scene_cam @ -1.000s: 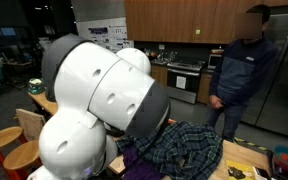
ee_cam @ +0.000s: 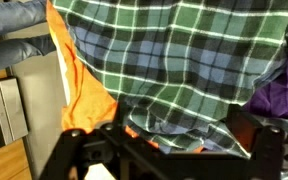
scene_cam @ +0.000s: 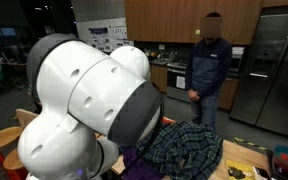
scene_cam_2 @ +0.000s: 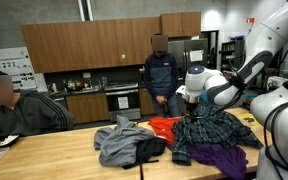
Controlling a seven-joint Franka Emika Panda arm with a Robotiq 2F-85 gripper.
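A dark green plaid cloth [scene_cam_2: 209, 132] lies crumpled on the table, and it fills most of the wrist view. My gripper is open just above that cloth, its dark fingers [ee_cam: 82, 150] spread apart with no cloth visibly gripped. Bright orange-red cloth [scene_cam_2: 164, 126] shows beside the plaid one, and a purple cloth [scene_cam_2: 220, 158] lies at its near side. In exterior view 1 the arm hides the gripper and part of the pile.
Left of the pile rest a grey cloth [scene_cam_2: 122, 142] and a black one [scene_cam_2: 149, 150]. The table's left part [scene_cam_2: 59, 155] is mostly bare, with a tray of food at its left end. A person [scene_cam_2: 161, 75] stands behind the table. Yellow items [scene_cam: 240, 170] lie at its right end.
In exterior view 1 my arm has shifted somewhat to the left, covering more of the stools. The person has moved left behind the table. The cloth pile looks about the same.
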